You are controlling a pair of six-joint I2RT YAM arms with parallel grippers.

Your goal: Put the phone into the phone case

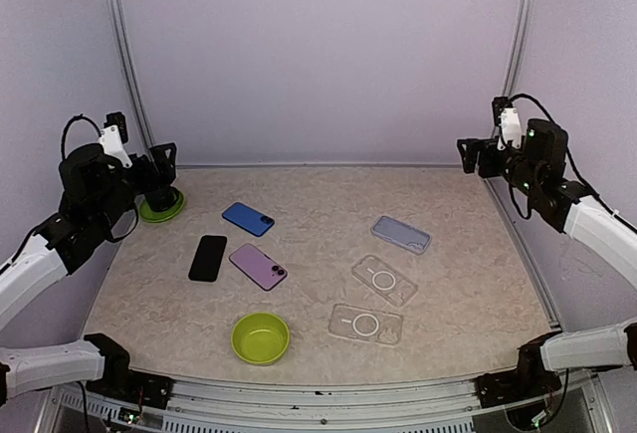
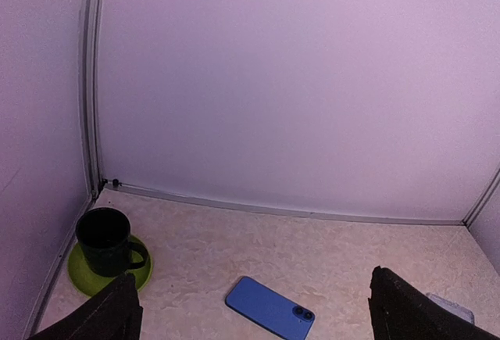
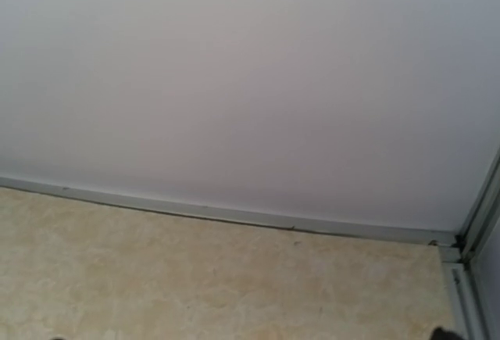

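Note:
Three phones lie flat on the left half of the table: a blue one [image 1: 248,218], a black one [image 1: 207,258] and a purple one [image 1: 258,266]. On the right half are three separate cases: a bluish-grey case [image 1: 401,234], a clear case with a white ring [image 1: 385,280] and another clear ringed case [image 1: 365,324]. My left gripper is open and empty, raised at the table's left side, its fingers wide apart. Across the table, my right gripper [image 1: 478,155] hangs raised near the back right corner, open and away from every object; only its fingertips show in its wrist view.
An empty green bowl [image 1: 260,338] stands near the front edge. A dark mug [image 2: 108,240] rests on a green saucer [image 2: 82,273] in the back left corner. Walls enclose the back and sides. Bare table lies between phones and cases and at the far right.

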